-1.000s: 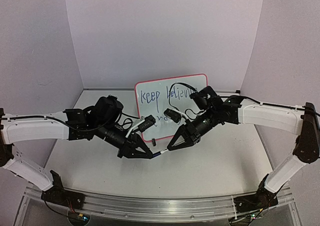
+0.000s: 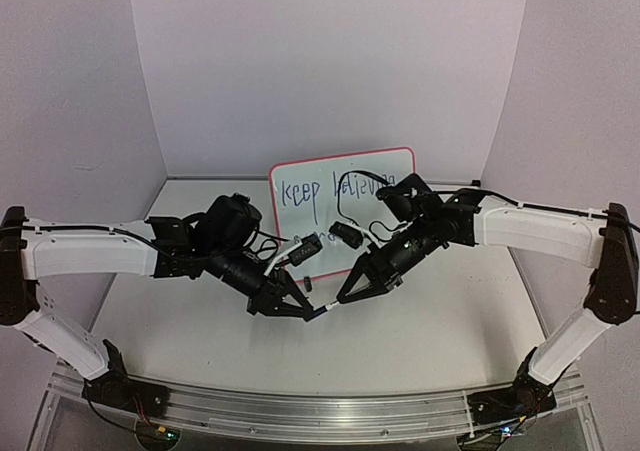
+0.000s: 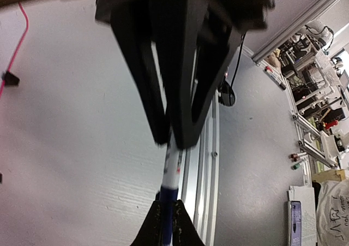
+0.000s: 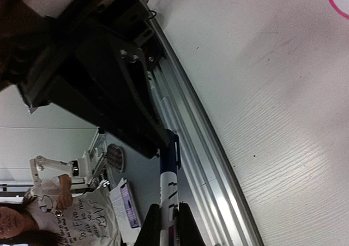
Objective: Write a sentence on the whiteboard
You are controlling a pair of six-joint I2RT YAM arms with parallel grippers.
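Observation:
A marker with a white barrel [image 4: 168, 189] and dark blue cap end [image 3: 169, 194] spans the space between my two grippers, in front of the whiteboard. My right gripper [image 2: 339, 301] is shut on the white barrel. At the blue end is my left gripper [image 2: 308, 316], with its fingers [image 3: 150, 224] on either side of the cap; whether they press on it cannot be told. The whiteboard [image 2: 355, 166], pink-edged, leans at the back with "keep believing" in blue. A second line beneath is mostly hidden by the arms.
A small black object [image 2: 308, 284] sits at the board's lower edge. Bare white table [image 2: 420, 341] lies in front and to both sides. A metal rail [image 2: 320, 426] runs along the front edge.
My left gripper has shifted slightly right, toward the right gripper, and less of the blue end shows between them. Its arm covers more of the second line. The right arm has hardly moved.

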